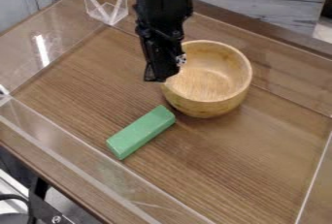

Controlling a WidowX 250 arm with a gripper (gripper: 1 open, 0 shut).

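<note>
My dark gripper (161,65) hangs at the upper middle, at the left rim of a round wooden bowl (208,92); whether its fingers are open or shut, or hold anything, I cannot tell. A green rectangular block (142,132) lies flat on the wooden table below the bowl, toward the front left, apart from the gripper.
The wooden table (247,170) is otherwise clear at the front right and left. A marble-like surface lies along the back right. A clear plastic piece sits at the left edge, and a dark cable at the lower left corner.
</note>
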